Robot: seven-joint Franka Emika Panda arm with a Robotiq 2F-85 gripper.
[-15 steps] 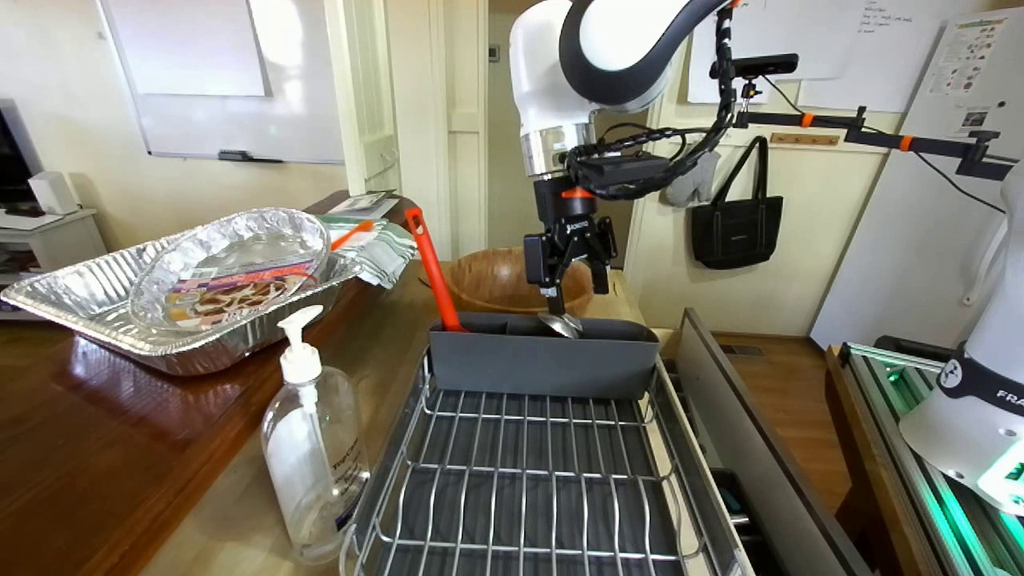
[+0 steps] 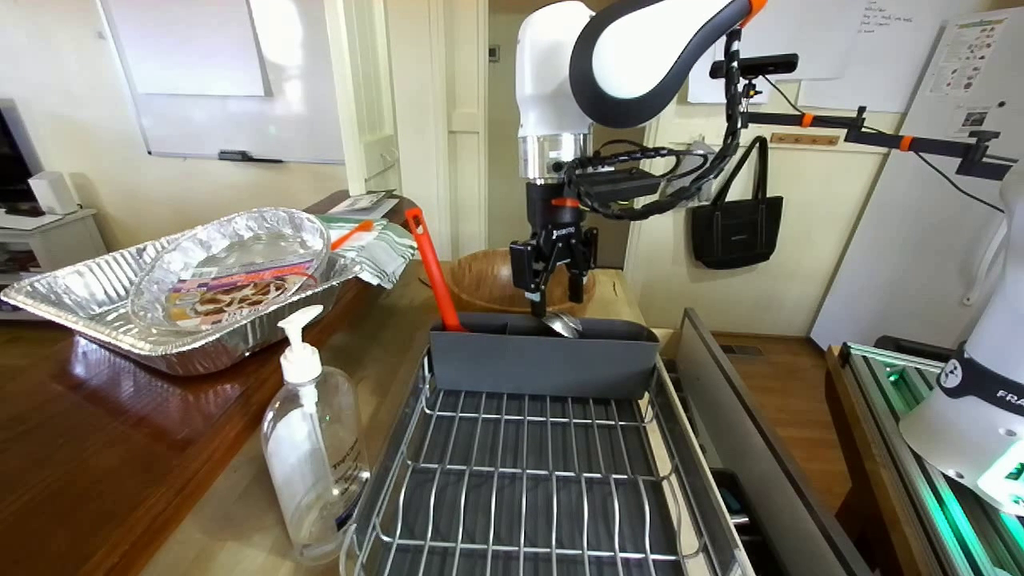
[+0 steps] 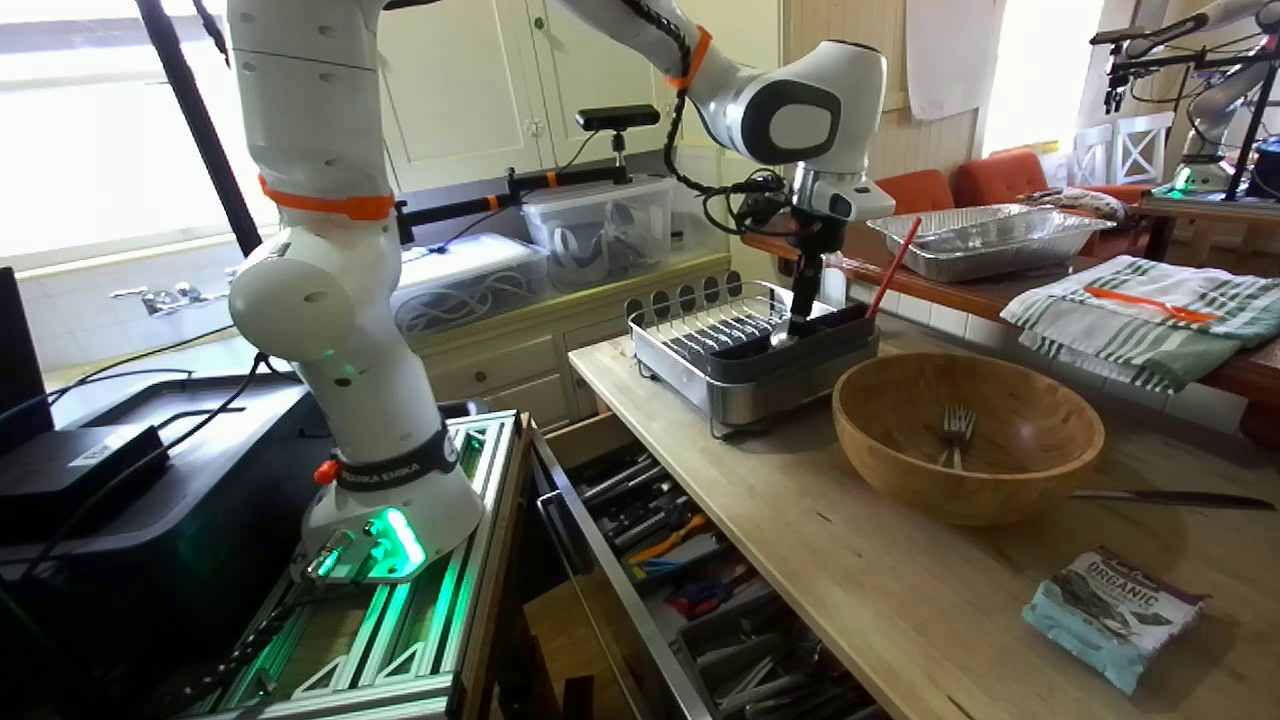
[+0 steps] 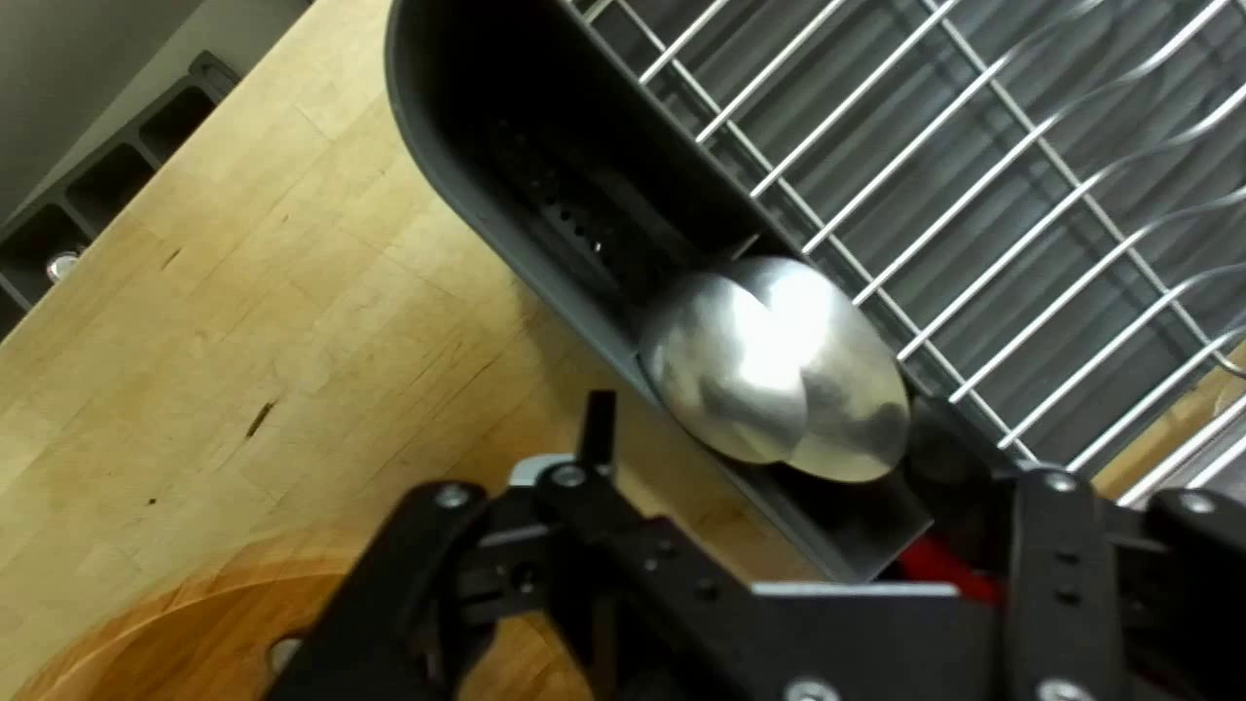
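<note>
Two shiny metal spoons (image 4: 765, 362) stand bowl-up and overlapping in the dark grey utensil caddy (image 4: 491, 222) at the rack's end. Exterior view 1 shows a spoon bowl (image 2: 563, 325) just above the caddy's rim (image 2: 542, 365). Right over it is my gripper (image 2: 557, 296), its fingers apart with nothing visible between them. From the wrist, one finger (image 4: 598, 432) comes down on the table side of the caddy. The other lies toward the rack. Seen from the side, my gripper (image 3: 801, 322) points down at the caddy; whether it touches a spoon cannot be told.
A red-handled utensil (image 2: 434, 269) leans upright in the caddy. The dish rack (image 2: 518, 470) is empty. Beside the caddy stands a wooden bowl (image 3: 882, 414) with forks (image 3: 957, 426) in it. A snack packet (image 3: 1113, 612) lies on the table. The drawer (image 3: 624, 588) is pulled open.
My gripper has shifted slightly left in exterior view 1, its fingertips now a little lower, and its wrist hangs more upright. The spoons, caddy and rack look unmoved.
</note>
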